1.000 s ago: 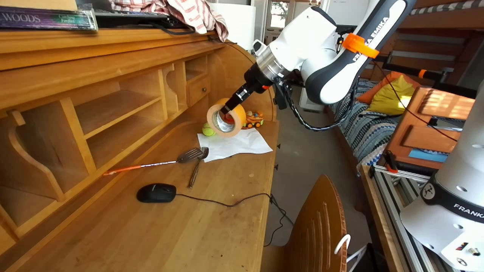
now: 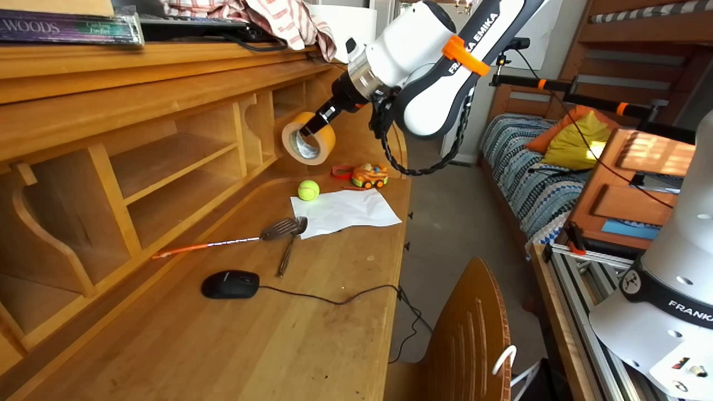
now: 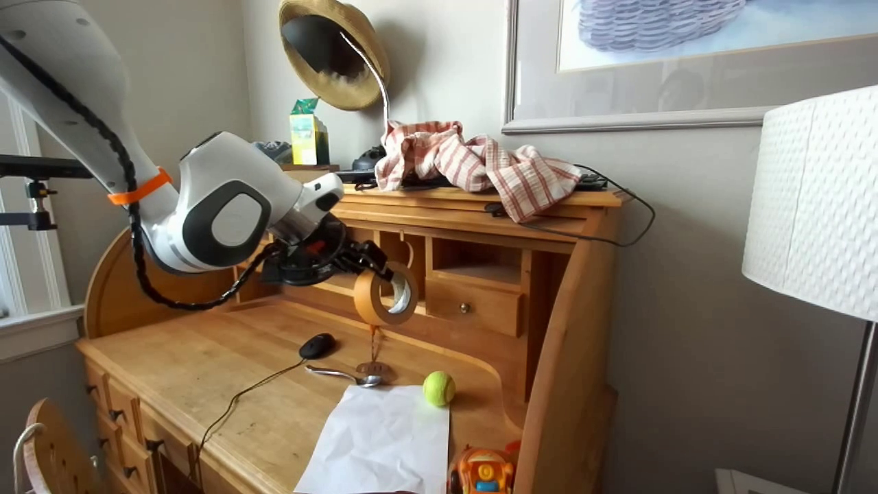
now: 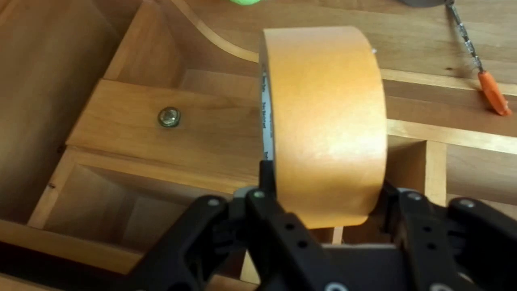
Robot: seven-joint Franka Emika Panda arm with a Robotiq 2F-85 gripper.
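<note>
A wide roll of yellow-orange tape (image 4: 329,121) fills the middle of the wrist view, and my gripper is shut on it. One of the dark fingers reaches over the roll's flat side to the hole in exterior view 1, and the grip is across the roll's width. The tape roll (image 3: 368,298) hangs in the air in front of the desk's cubbyholes, clear of the desktop. From the side, the gripper (image 2: 310,128) angles down and left toward the hutch with the roll (image 2: 325,141) at its tips.
A tennis ball (image 2: 308,190), white paper (image 2: 344,213), an orange toy car (image 2: 369,176), a spatula (image 2: 207,245), a spoon (image 2: 286,257) and a black mouse (image 2: 230,284) lie on the desktop. A small drawer (image 3: 475,306) sits near the roll. The desk's front area is bare.
In exterior view 1 the arm has moved up and left toward the hutch, carrying the tape roll higher. The tennis ball and toy car are now less covered by it.
</note>
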